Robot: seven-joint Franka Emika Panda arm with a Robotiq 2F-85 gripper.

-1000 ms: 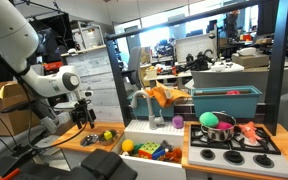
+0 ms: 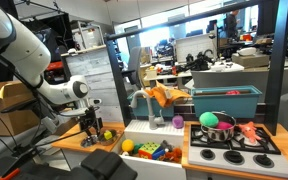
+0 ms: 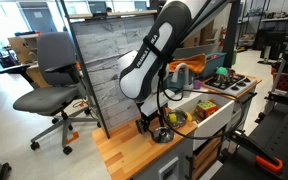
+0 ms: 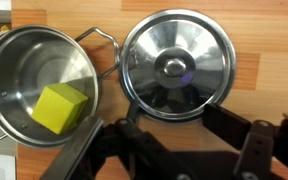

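A steel lid [image 4: 197,60] with a round knob [image 4: 174,67] lies on the wooden counter in the wrist view. Directly over its near side is my gripper, its black fingers spread apart with nothing between them. To the lid's left stands a metal pot [image 4: 16,92] holding a yellow cube [image 4: 60,107]; the pot's wire handle reaches to the lid's edge. From the side, my gripper [image 3: 144,124] hangs low beside the lid [image 3: 161,135]. Whether the fingertips touch the lid cannot be told.
A sink basin [image 2: 129,136] with several coloured items adjoins the counter, and a faucet [image 2: 144,102] rises behind it. A grey panelled wall [image 3: 89,85] backs the work area. Bare wood [image 3: 117,150] shows left of the lid.
The arm has come down and slightly right in exterior view 1, bringing the gripper close to the counter. The pot appears unmoved.
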